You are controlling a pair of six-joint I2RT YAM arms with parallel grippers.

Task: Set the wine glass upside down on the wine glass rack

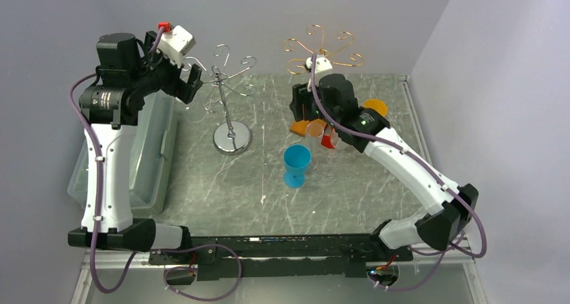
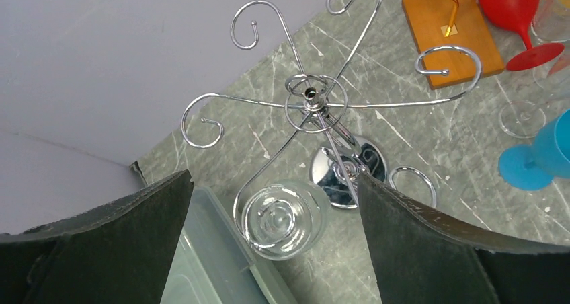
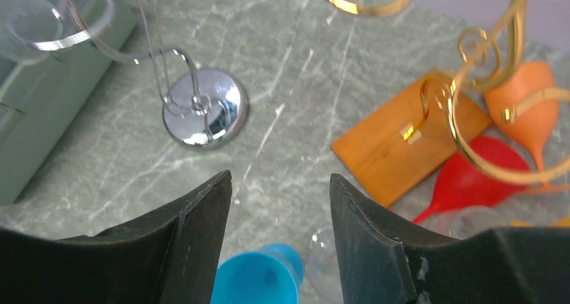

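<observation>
The silver rack (image 1: 231,137) stands left of centre, with a clear glass (image 2: 282,220) at one of its front-left hooks. My left gripper is open above that side of the rack, nothing between its fingers. My right gripper is open, raised near the gold rack (image 3: 491,82). Below it in the right wrist view are a blue goblet (image 1: 296,161) and clear glasses (image 1: 312,137); red and orange (image 3: 517,89) glasses lie by the gold rack's wooden base (image 3: 376,149).
A translucent green bin (image 1: 161,169) runs along the left edge, beside the silver rack. Walls enclose the back and sides. The front middle of the marble surface (image 1: 242,203) is clear.
</observation>
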